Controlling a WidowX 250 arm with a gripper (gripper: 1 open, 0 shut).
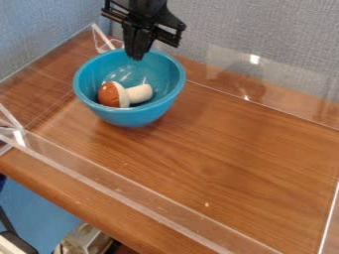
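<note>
A teal plastic bowl (159, 109) rests on the wooden table at the upper left of the camera view. Inside it lies a white mushroom-like object (137, 93) with an orange-brown rounded end (111, 95). My black gripper (137, 52) is over the back of the bowl, above its contents and apart from them, shut, with nothing seen between its fingers.
Clear low panels edge the wooden table (236, 174), with grey textured walls behind. The table's middle and right are bare. Beyond its front left edge are a blue surface and some metal fittings.
</note>
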